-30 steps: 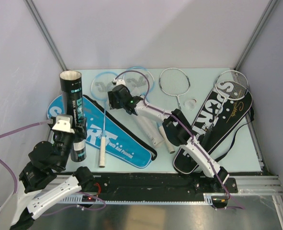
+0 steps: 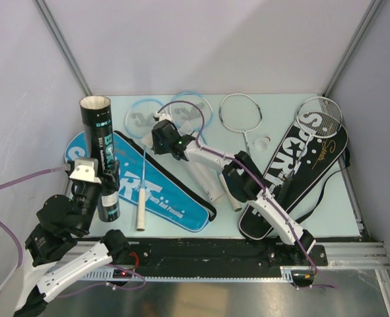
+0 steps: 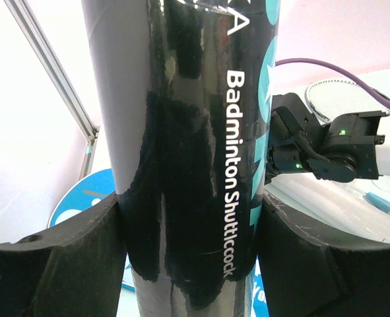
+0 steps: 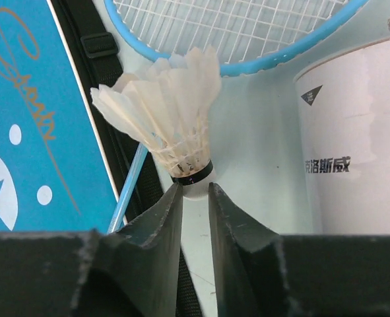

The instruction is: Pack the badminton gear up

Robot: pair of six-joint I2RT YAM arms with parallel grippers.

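My left gripper is shut on the black shuttlecock tube (image 3: 181,119), held upright above the table's left side, its open top visible in the top view. My right gripper is low at the back middle, its fingertips close together at the cork of a white feather shuttlecock (image 4: 162,112); whether they grip it is unclear. Blue rackets (image 2: 142,119), a white racket (image 2: 241,112) and another racket (image 2: 319,117) on the black bag (image 2: 260,224) lie around. A blue racket bag (image 2: 175,211) lies at left.
A white cylinder (image 4: 359,139) sits beside the shuttlecock. Another small white object (image 2: 261,144) lies right of the middle. Walls bound the back and both sides; bare table shows at the front right and between the rackets.
My right gripper has shifted very slightly at the shuttlecock. The tube in my left gripper has moved a few pixels left in the top view.
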